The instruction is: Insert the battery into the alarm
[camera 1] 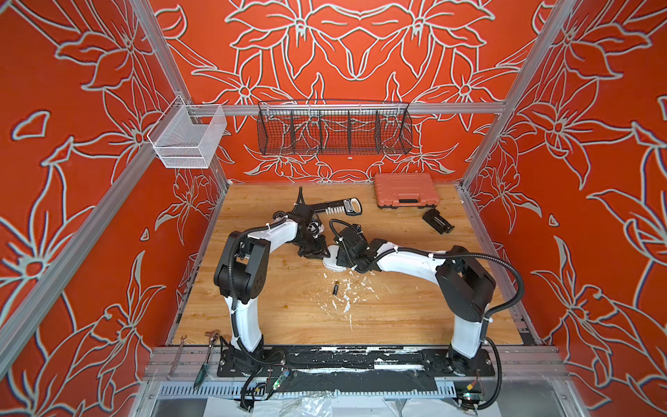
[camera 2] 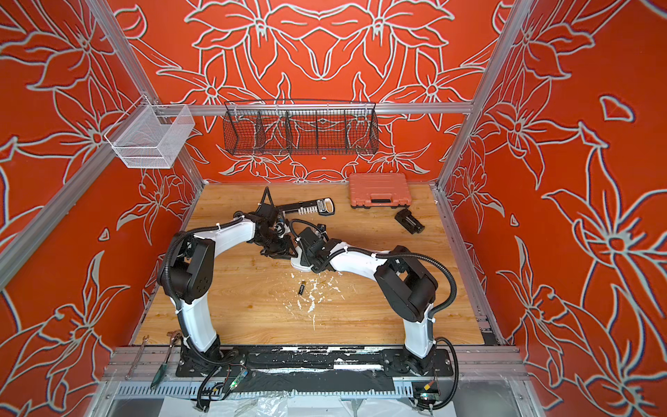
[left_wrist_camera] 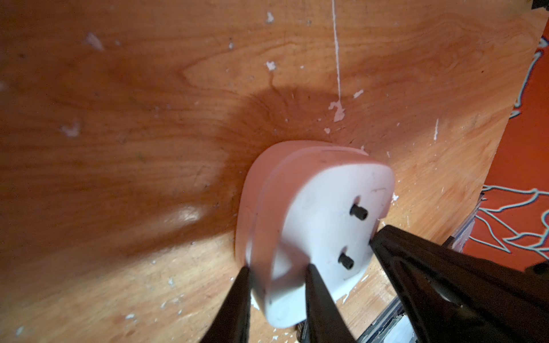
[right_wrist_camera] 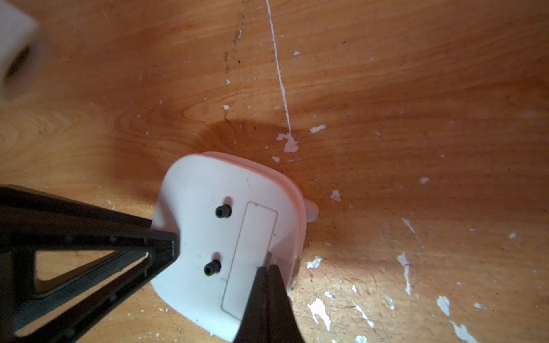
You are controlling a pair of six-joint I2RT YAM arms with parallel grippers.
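Observation:
The white rounded alarm lies on the table, its face with two black posts up. My left gripper is shut on the alarm's edge. My right gripper is shut with nothing seen between its fingers, its tips on the alarm's face by an outlined rectangular panel. A small dark battery lies on the table in front of the alarm.
Behind the arms lie a black tool, a red case and a black object at the back right. Wire baskets hang on the back rail. The front of the table is mostly clear.

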